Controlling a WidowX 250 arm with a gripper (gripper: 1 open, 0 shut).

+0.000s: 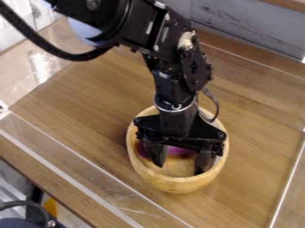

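Observation:
My black gripper (179,150) reaches down into a light wooden bowl (177,183), its two fingers inside the rim. A purple object (152,153) lies in the bowl, partly hidden behind the gripper. Whether the fingers touch it or hold it is unclear from this view.
The bowl stands on a wooden tabletop (71,102). The surface left and right of it is clear. A pale wall runs along the back, and the table's front edge crosses the lower left, with cables and equipment beyond it.

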